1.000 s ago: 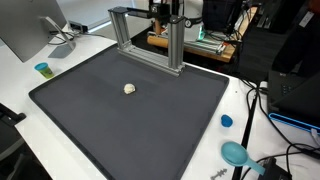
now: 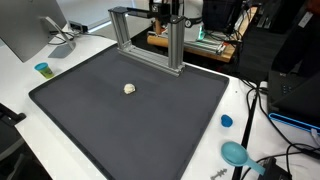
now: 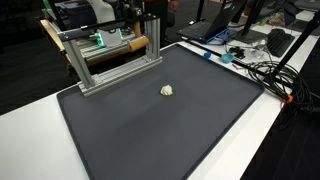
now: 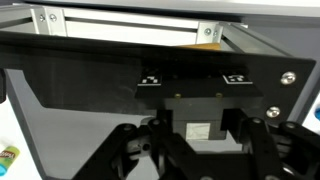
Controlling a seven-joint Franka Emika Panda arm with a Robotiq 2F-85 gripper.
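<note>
In the wrist view my gripper is shut on a black handle-like block (image 4: 198, 103), one finger at each side. That block lies against a long black panel (image 4: 100, 75) crossing the view. Beyond the panel a pale strip and a brownish piece show between metal rails. A small green-and-blue item appears below the block, at the lower left. A cream lump (image 2: 129, 88) sits alone on the board in exterior view 1. Neither exterior view shows the fingers clearly.
A metal frame (image 3: 120, 65) stands at the board's back edge. The green-and-blue item (image 2: 43, 70) stands at the left; a blue round piece (image 2: 226, 121) and a teal bowl-like thing (image 2: 240, 156) lie at the right. Cables (image 3: 265, 72) clutter one side. Most of the board is bare.
</note>
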